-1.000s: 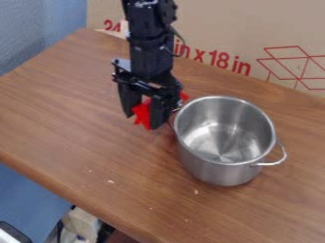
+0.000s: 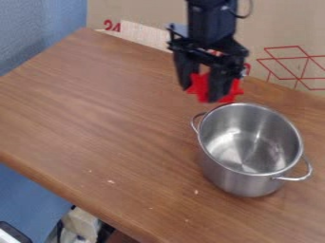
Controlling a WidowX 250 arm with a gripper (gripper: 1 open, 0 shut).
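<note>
My gripper [image 2: 208, 80] is shut on a red object [image 2: 219, 89], which is held above and just behind the steel pot [image 2: 250, 149]. The dark fingers partly hide the red object, so its shape is unclear. The pot stands on the right part of the wooden table, with thin handles on either side.
The wooden table [image 2: 89, 114] is bare across the left and middle. A cardboard panel [image 2: 286, 38] with red printing stands along the back. Blue surfaces lie beyond the left edge, and some clutter sits below the table at the lower left.
My gripper has risen and moved right and back with the red object. The pot has shifted right and slightly down in the view.
</note>
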